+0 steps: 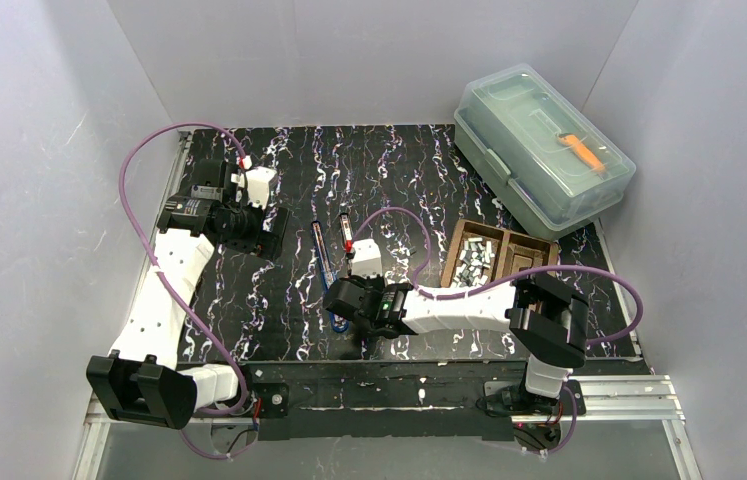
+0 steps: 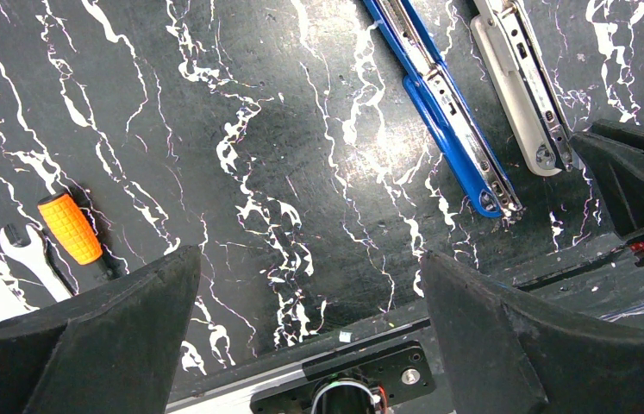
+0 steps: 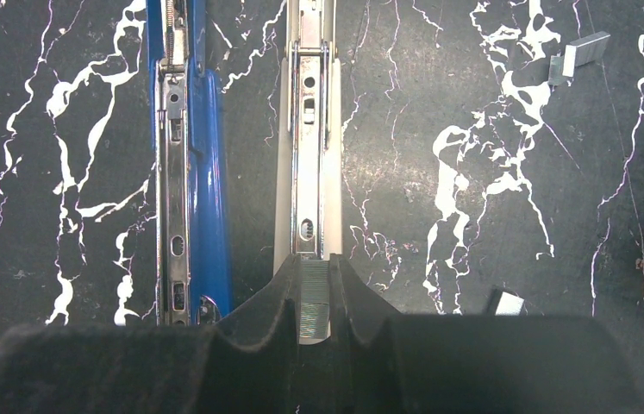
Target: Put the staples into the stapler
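Note:
The blue stapler (image 3: 206,181) and the pale grey stapler (image 3: 333,198) lie opened out side by side on the dark marbled table, their metal channels facing up. A short strip of staples (image 3: 315,297) is pinched in my right gripper, which is shut on it just over the near end of the pale stapler. Whether the strip touches the channel cannot be told. In the left wrist view the right fingers (image 2: 624,172) reach the end of that pale stapler (image 2: 521,95). My left gripper stands open and empty, to the left of the blue stapler (image 2: 452,121).
Loose staple strips (image 3: 587,52) lie to the right of the staplers. A wooden box (image 1: 457,262) holds several more, with a lidded green case (image 1: 544,150) behind it. Near the left gripper are a wrench (image 2: 35,259) and an orange-handled tool (image 2: 70,228). The table's back middle is clear.

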